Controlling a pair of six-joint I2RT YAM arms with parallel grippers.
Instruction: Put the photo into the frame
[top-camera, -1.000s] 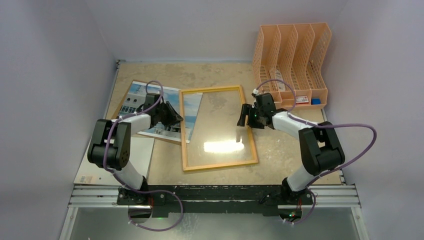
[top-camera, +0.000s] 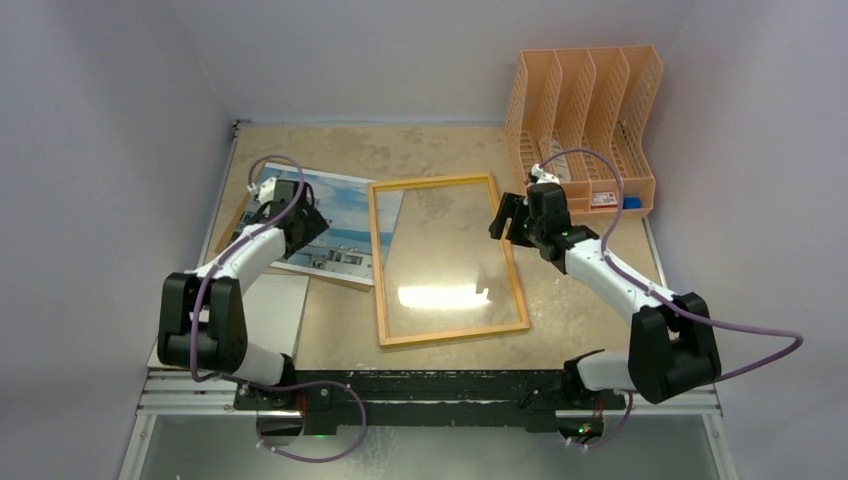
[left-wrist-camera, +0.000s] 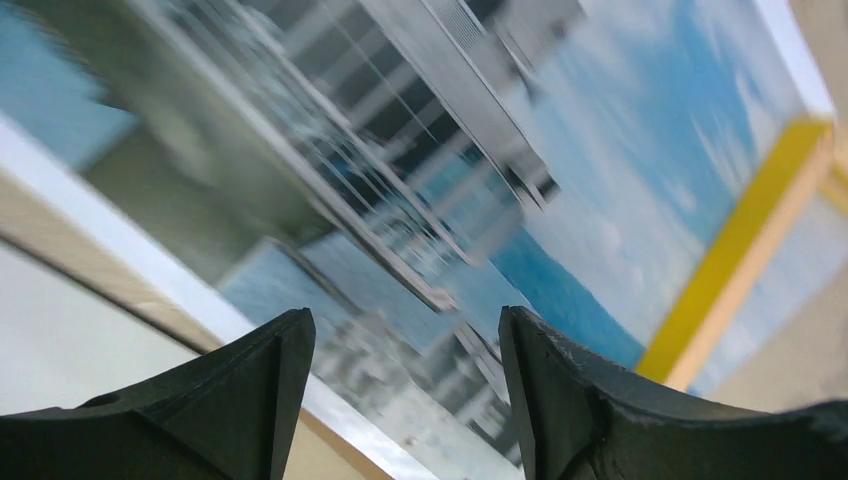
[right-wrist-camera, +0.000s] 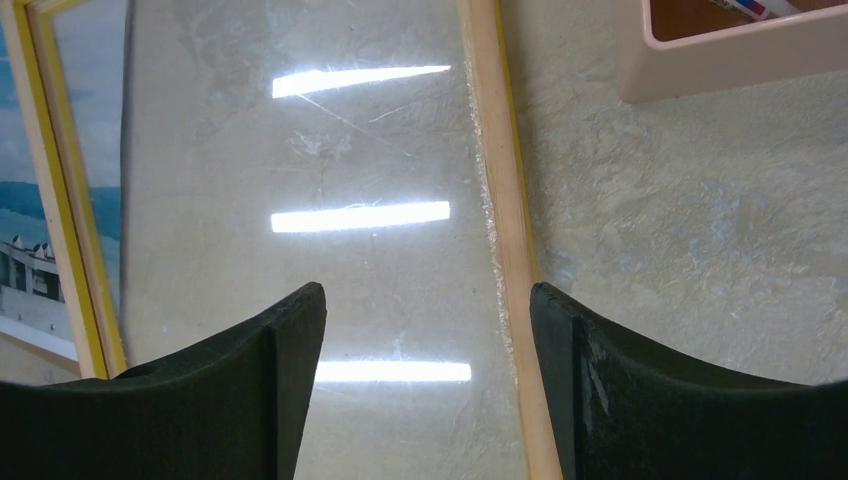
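Observation:
The yellow wooden frame (top-camera: 450, 335) with its clear pane lies mid-table. The photo (top-camera: 345, 255), a blue sky and white building print, lies on a backing left of it, partly under the frame's left side. My left gripper (top-camera: 312, 225) is open above the photo; the left wrist view (left-wrist-camera: 406, 330) is blurred. My right gripper (top-camera: 500, 222) hovers at the frame's right bar with its fingers apart; in the right wrist view the bar (right-wrist-camera: 510, 240) runs below the right gripper, nothing visibly held.
A pink divided organiser (top-camera: 580, 110) stands at the back right. A white board (top-camera: 278, 310) lies at front left. Bare table shows behind and right of the frame.
The frame has shifted right since a second ago. My left gripper has since moved left over the photo. My right arm moved right.

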